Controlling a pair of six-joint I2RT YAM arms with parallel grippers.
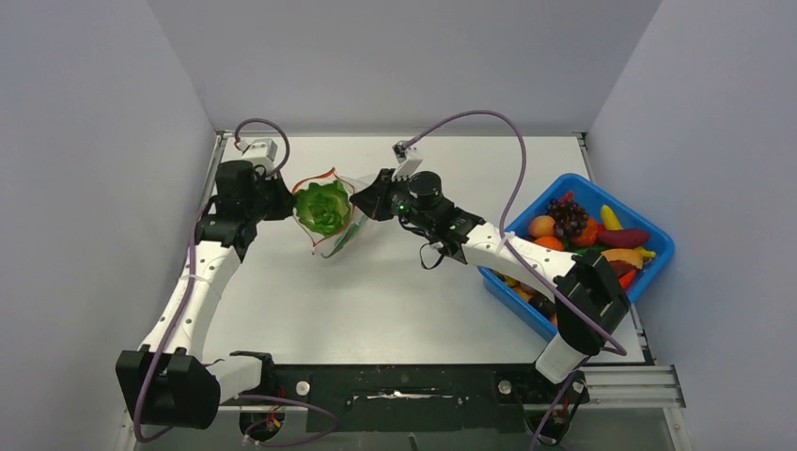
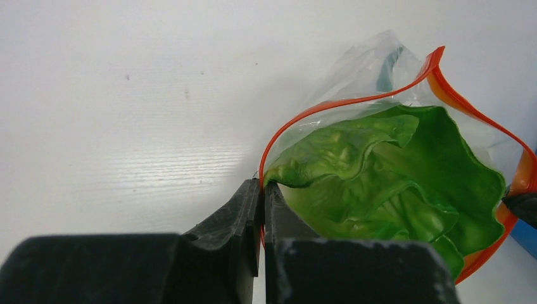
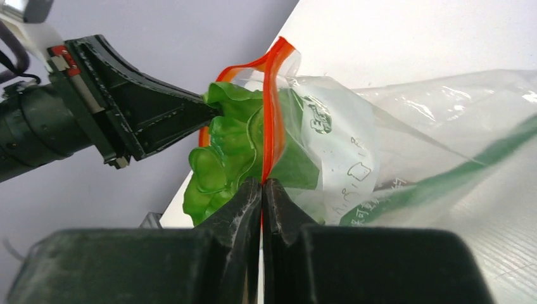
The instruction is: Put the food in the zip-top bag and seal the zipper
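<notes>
A clear zip bag with an orange-red zipper rim (image 2: 373, 97) hangs between both grippers, its mouth spread wide. Inside it is a green lettuce-like food (image 1: 322, 207), sitting close to the opening. My left gripper is shut on one side of the rim, a thin strip of orange passing between its fingertips. On the opposite side, my right gripper is likewise shut on the orange zipper edge (image 3: 271, 114). In the right wrist view the clear bag body (image 3: 437, 133) trails off to the right, with printed marks on it.
A blue bin (image 1: 664, 246) full of toy fruit and vegetables stands at the right, partly under the right arm. White table surface (image 1: 376, 310) lies clear in front of the bag. Grey walls close in the sides and back.
</notes>
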